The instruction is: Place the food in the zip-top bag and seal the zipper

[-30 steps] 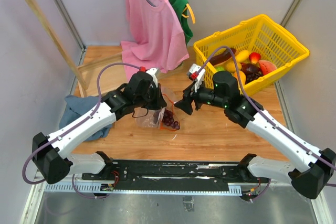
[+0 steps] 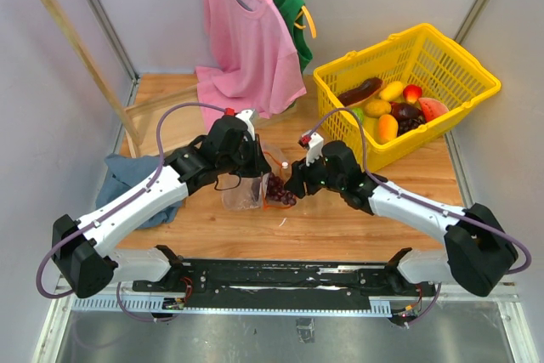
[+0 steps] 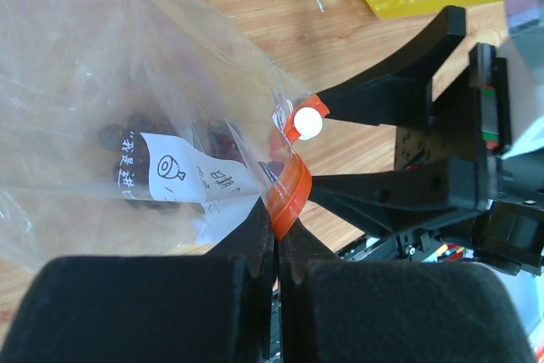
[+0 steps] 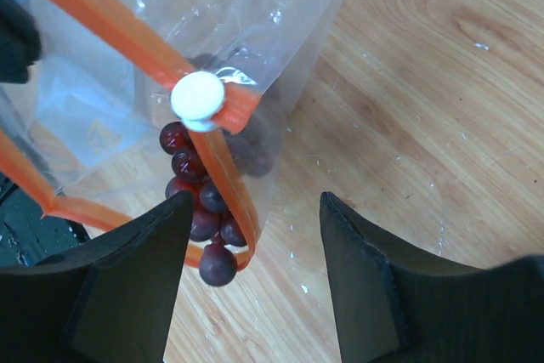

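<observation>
A clear zip bag (image 2: 245, 193) with an orange zipper lies on the wooden table, dark grapes (image 4: 204, 218) inside near its opening. My left gripper is shut on the bag's top edge at the orange zipper, beside a white slider (image 4: 197, 95). My right gripper stands part open low at the bag's right end, its fingers either side of the zipper's lower corner and the grapes' edge, with nothing clearly gripped.
A yellow basket (image 2: 467, 82) of toy fruit and vegetables stands at the back right. A rack with hanging shirts (image 2: 246, 57) is at the back, a blue cloth (image 2: 127, 184) at the left. The front table is clear.
My right gripper has moved down toward the front and closer to the grapes at the bag's opening. The left arm stays in place.
</observation>
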